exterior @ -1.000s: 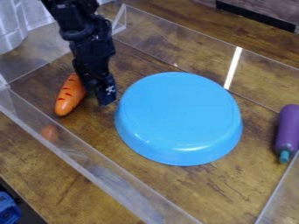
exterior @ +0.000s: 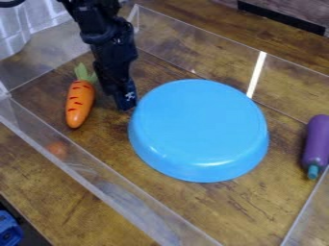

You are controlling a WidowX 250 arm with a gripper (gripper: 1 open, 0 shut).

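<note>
My black gripper [exterior: 121, 88] hangs down from the upper left, its tip low between a toy carrot and a large blue disc. The orange carrot [exterior: 79, 101], green top upward, lies at the left, just left of the gripper. The upturned blue bowl or disc [exterior: 198, 130] fills the centre right, close beside the gripper's tip. I cannot tell whether the fingers are open or shut.
A purple eggplant [exterior: 317, 144] lies at the right edge. Clear walls enclose the wooden surface [exterior: 193, 207]. Bare wood shows at the lower left and upper right.
Over the last second my gripper has moved slightly up and away from over the carrot, whose green top now shows. The disc and eggplant look almost unchanged.
</note>
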